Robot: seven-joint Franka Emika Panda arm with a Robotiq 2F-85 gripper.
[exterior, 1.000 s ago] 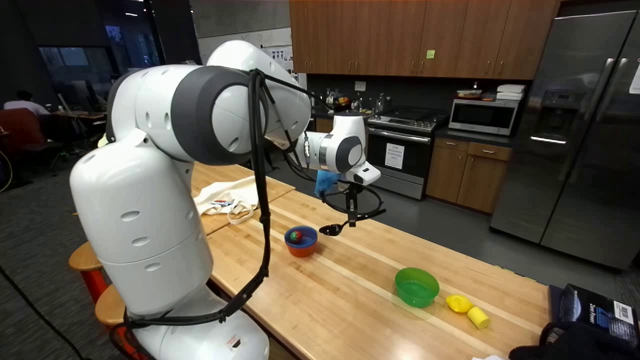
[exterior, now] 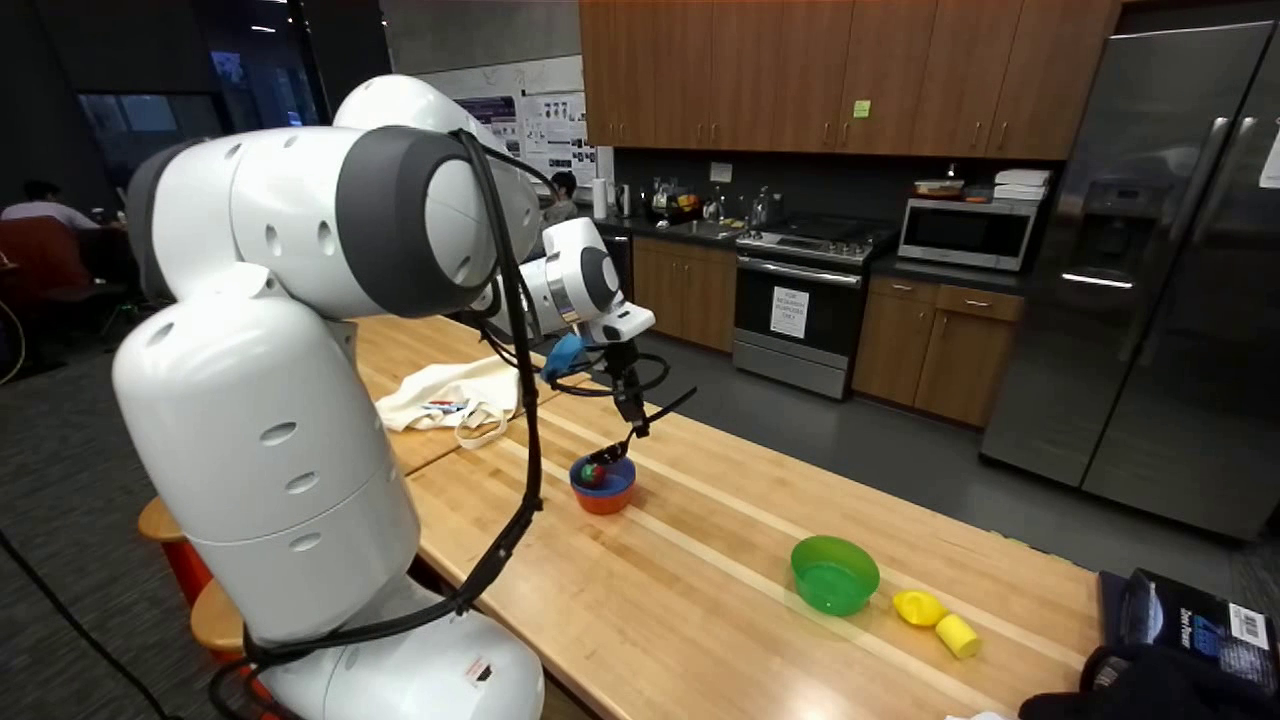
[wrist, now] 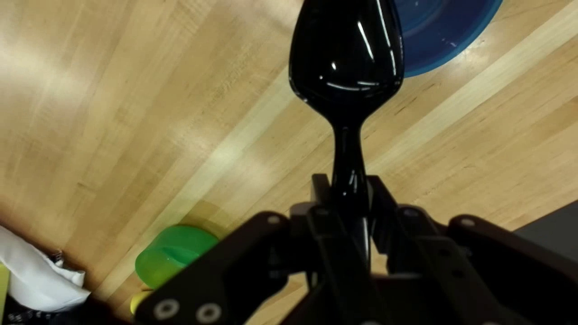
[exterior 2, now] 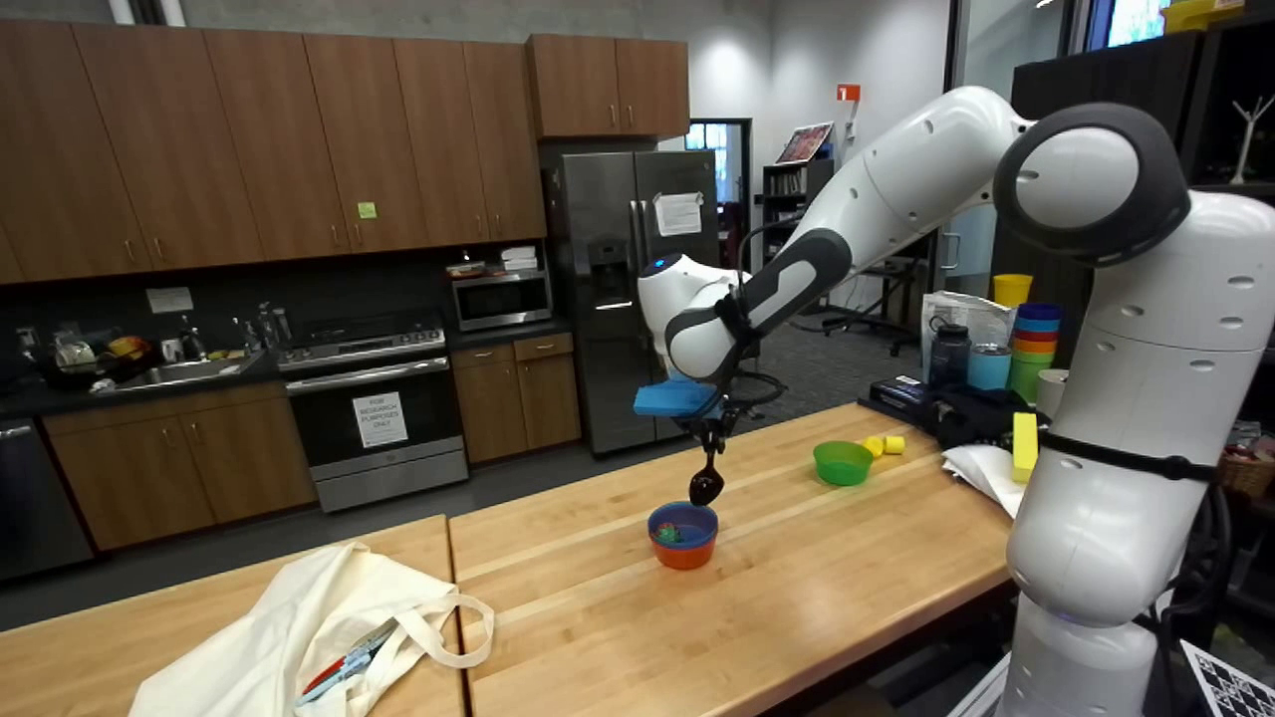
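Observation:
A black spoon [wrist: 347, 65] is gripped by its handle, and my gripper is shut on it. In the wrist view the spoon's bowl points away from the fingers and partly covers a blue bowl [wrist: 455, 38]. The blue bowl [exterior 2: 683, 522] sits in or on an orange-red bowl [exterior 2: 684, 557] on the wooden table. Inside lies a small red and green strawberry-like item [exterior: 593, 475]. From exterior view 1 the spoon's head [exterior: 611, 454] overlaps the blue bowl's far rim; exterior view 2 shows it above the bowl, slightly to the right.
Farther along the table stands an empty-looking green bowl [exterior: 835, 576], beside a yellow lemon-like item [exterior: 919, 607] and a yellow cylinder [exterior: 957, 635]. A cream cloth bag [exterior 2: 311, 633] lies at the other end. Bare tabletop separates the bowls.
My arm has swung left in exterior view 1, carrying the spoon from beside the blue bowl to over it. The bowls and yellow items have stayed put.

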